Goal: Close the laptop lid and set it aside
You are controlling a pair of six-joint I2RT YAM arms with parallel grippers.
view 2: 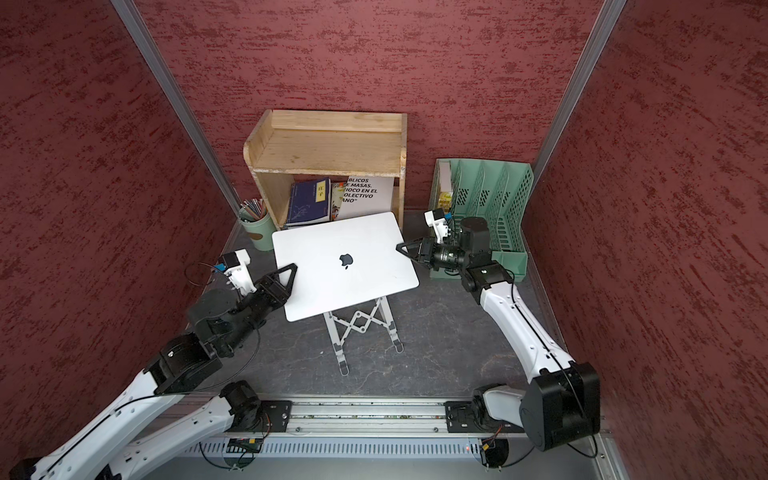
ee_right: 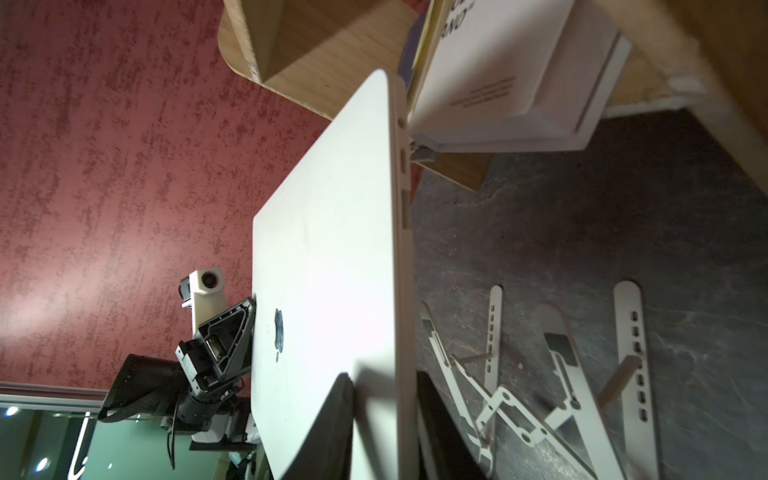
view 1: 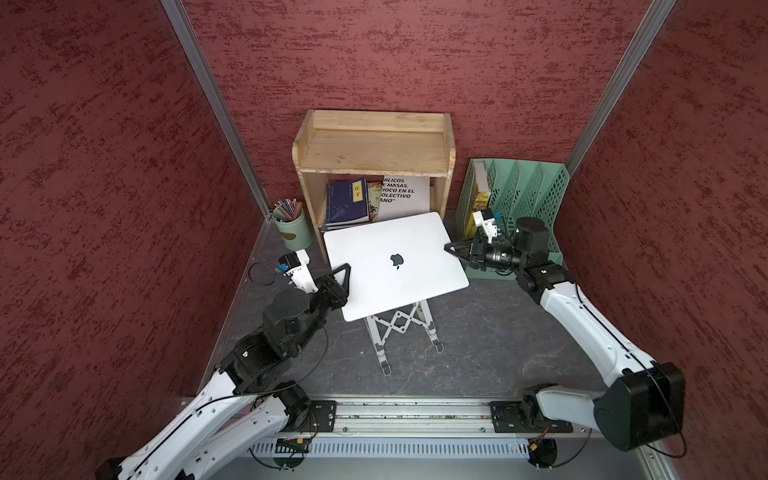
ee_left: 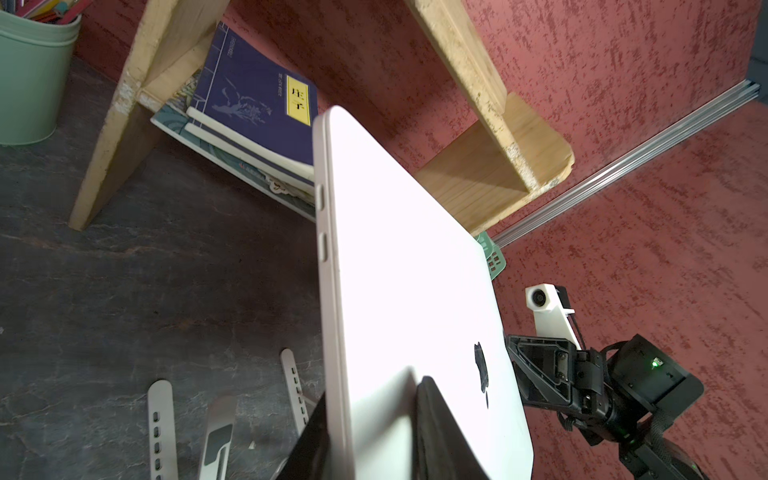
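Note:
The closed silver laptop [view 1: 397, 261] hangs in the air above a folding metal stand [view 1: 400, 324], which lies bare on the table below it. My left gripper [view 1: 342, 280] is shut on the laptop's left end, its fingers over the lid and edge in the left wrist view. On the opposite end my right gripper [view 1: 453, 249] is shut on the laptop's right side, fingertips on either face in the right wrist view.
A wooden shelf [view 1: 372, 144] with books [view 1: 346, 200] stands behind the laptop. A green file rack [view 1: 544, 192] is at the back right, a pen cup [view 1: 295, 233] at the back left. The table's sides and front are mostly clear.

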